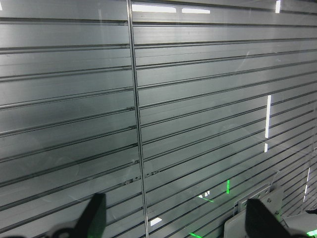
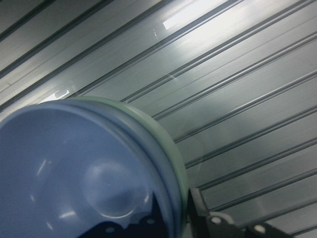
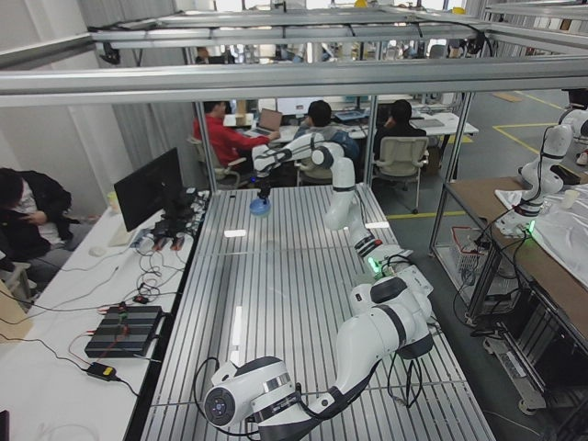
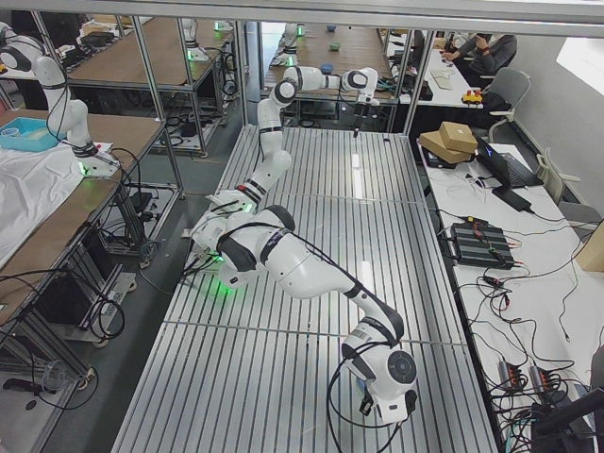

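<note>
A stack of bowls (image 2: 84, 168), two blue ones over a pale green one, fills the lower left of the right wrist view; it shows as blue (image 3: 259, 209) at the table's far end in the camera left view. My right gripper grips the stack's rim, one finger inside, one outside. In the camera right view my wrist mostly hides the bowls. My left gripper is open over bare table, fingers wide apart with nothing between them; it hangs at the table's far end in the camera right view.
The slatted metal table (image 3: 257, 294) is otherwise clear. A side desk (image 3: 55, 386) with monitor (image 3: 152, 188), black power units (image 3: 124, 331) and cables runs alongside it. Frame posts and an overhead beam (image 3: 294, 78) surround the workspace.
</note>
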